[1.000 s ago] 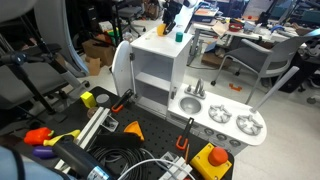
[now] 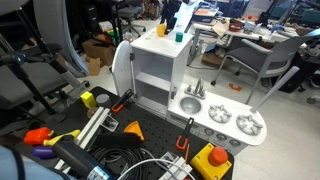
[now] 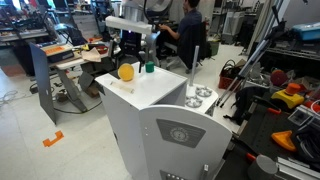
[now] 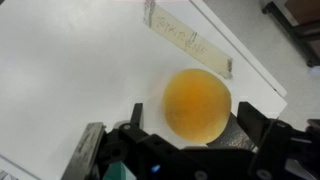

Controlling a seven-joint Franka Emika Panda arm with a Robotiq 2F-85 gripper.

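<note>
A yellow cup [image 4: 197, 105] stands on the white top of the toy kitchen cabinet [image 3: 152, 92], near its edge. Seen from above in the wrist view, it lies between the fingers of my gripper, which is open. In exterior view 2 the gripper [image 3: 131, 47] hangs above the yellow cup [image 3: 126, 72]. A green cup [image 2: 179, 37] stands beside the yellow one [image 2: 161, 30] on the same top; part of a green thing [image 4: 116, 171] shows under the left finger in the wrist view.
A strip of tape with writing [image 4: 190, 42] is stuck to the top beside the yellow cup. The lower counter holds a small sink [image 2: 190, 105] and several burners [image 2: 249, 124]. An office chair [image 2: 262, 55] stands behind, and tools crowd the dark table in front.
Compared with one second ago, my gripper appears slightly farther left, nearer the yellow cup. Both cups stay where they were.
</note>
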